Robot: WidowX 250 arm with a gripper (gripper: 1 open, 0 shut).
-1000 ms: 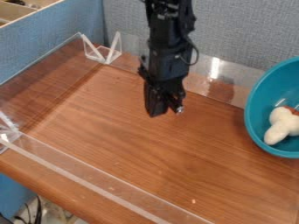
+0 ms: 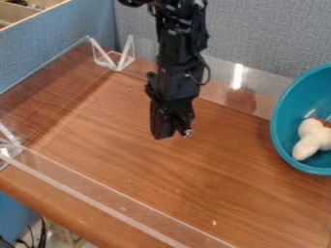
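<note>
My black gripper [image 2: 171,124] hangs low over the middle of the wooden table [image 2: 155,194], pointing down, with its fingers shut and nothing visible between them. At the right edge of the view stands a teal bowl [image 2: 288,108], partly cut off by the frame. Inside it lies a pale, bulbous object [image 2: 311,140] with a bit of red behind it.
Clear plastic barriers run along the table's edges, with white corner brackets [image 2: 112,56] at the back left. Blue-grey padded walls stand behind and to the left. A wooden box [image 2: 26,12] sits top left. Most of the tabletop is bare.
Over the last second my gripper has come down and a little to the left. The bowl and its contents have not moved.
</note>
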